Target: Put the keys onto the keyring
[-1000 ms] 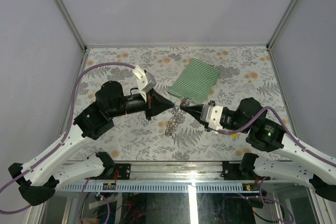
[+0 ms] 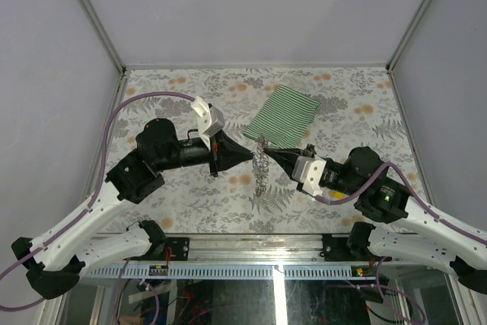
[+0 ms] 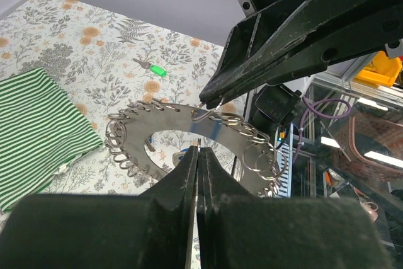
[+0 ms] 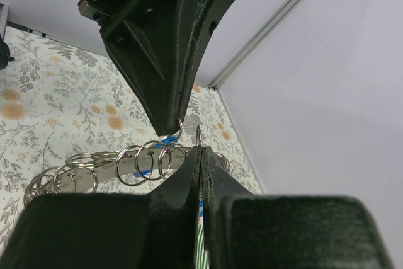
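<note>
A flat steel hoop (image 2: 260,175), threaded with many small wire rings, hangs between my two grippers. Its broad band (image 3: 157,121) bears a blue mark and fills the middle of the left wrist view. My left gripper (image 2: 252,155) is shut; a thin wire ring (image 4: 181,128) curves out at its tip in the right wrist view. Closed too, my right gripper (image 2: 266,151) has a thin bit of metal (image 4: 199,134) standing up between its fingertips, and it touches the hoop's edge. Whether each wire ring is linked through the hoop is hard to tell. No key shows clearly.
Behind the hoop, a green-and-white striped cloth (image 2: 284,116) lies on the flowered table. A small green-handled item (image 3: 154,69) and a small blue item (image 3: 179,155) rest on the table too. Left of the grippers the table is mostly bare.
The hoop has swung from slanting down-left to hanging nearly straight in the top view. My right gripper has shifted slightly; the left arm is almost still.
</note>
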